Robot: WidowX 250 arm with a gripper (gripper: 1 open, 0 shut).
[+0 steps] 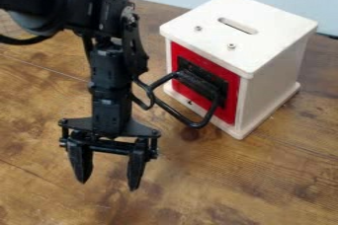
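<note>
My black gripper [109,168] hangs low over the wooden table at the left, open, its two fingers pointing down with nothing between them. To its right stands a white wooden box [271,81] with a slot and two screws on top. Its red front panel [228,116] carries a black part, and a black looped handle or cable shows between that panel and my arm; where it connects is partly hidden.
The wooden table [238,185] is clear in front of the box and around the gripper. A pale wall or surface lies behind at the back right.
</note>
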